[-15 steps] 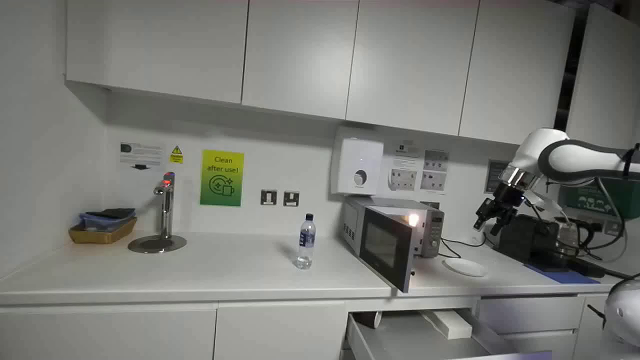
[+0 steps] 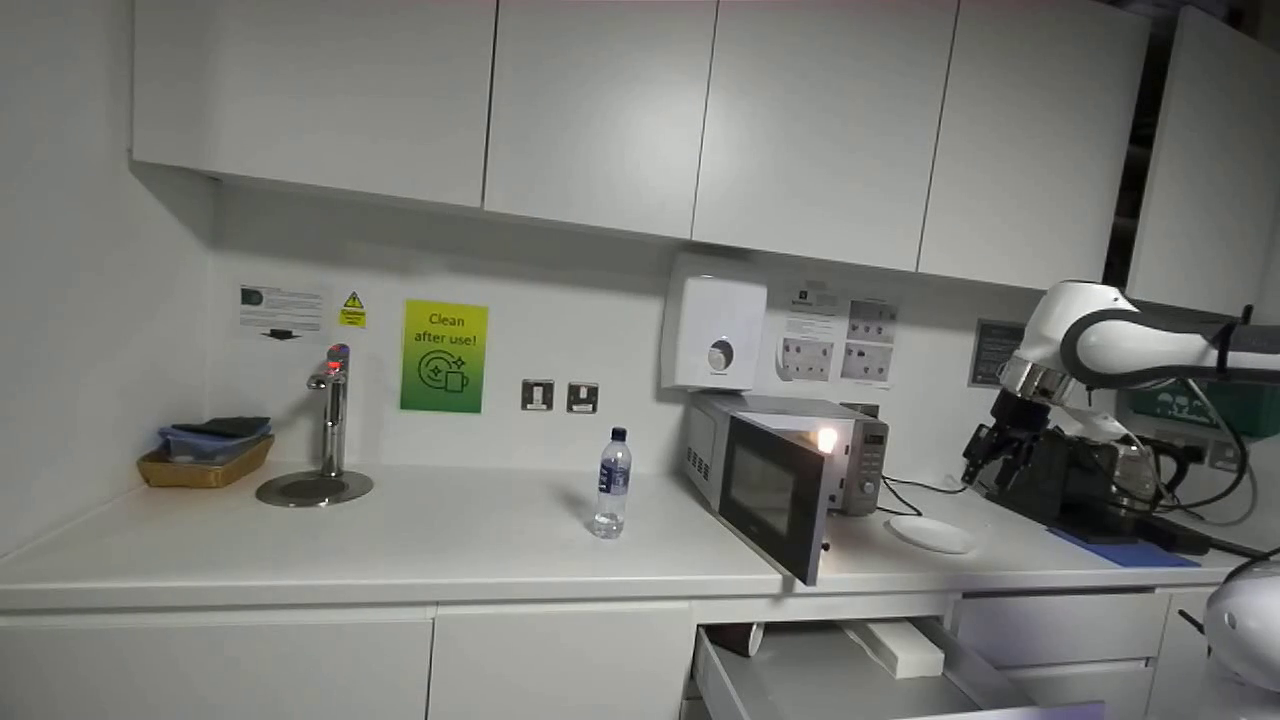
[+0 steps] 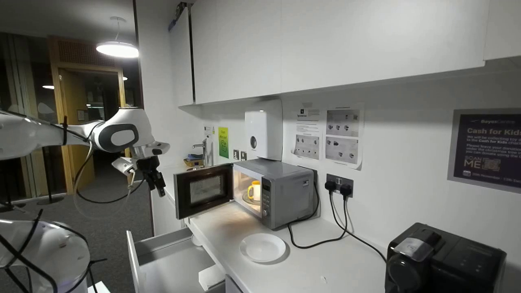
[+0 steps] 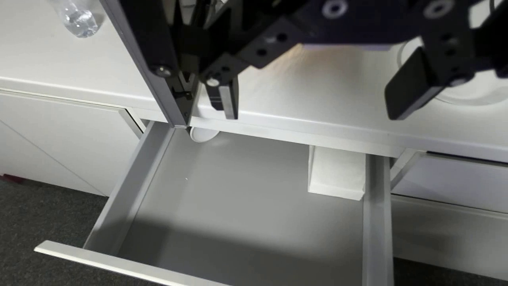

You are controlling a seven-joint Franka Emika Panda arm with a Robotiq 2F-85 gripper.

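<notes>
My gripper is open and empty, its two fingers spread wide in the wrist view. In exterior view 2 the gripper (image 3: 158, 188) hangs in the air left of the swung-out microwave door (image 3: 204, 190). A yellow and white mug (image 3: 255, 190) stands inside the lit microwave (image 3: 288, 193). Below the counter, a drawer (image 4: 257, 205) is pulled out; it holds a white box (image 4: 337, 174) at its back right and a dark cup with a white inside at its back left, partly hidden under the counter edge.
A white plate (image 3: 263, 247) lies on the counter in front of the microwave. A clear water bottle (image 2: 611, 486) stands left of the microwave door. At the right is a black coffee machine (image 3: 444, 263). The counter's left half is mostly clear.
The arm and gripper have come lower and a little to the right in exterior view 1. The drawer, microwave door, bottle and plate have stayed put.
</notes>
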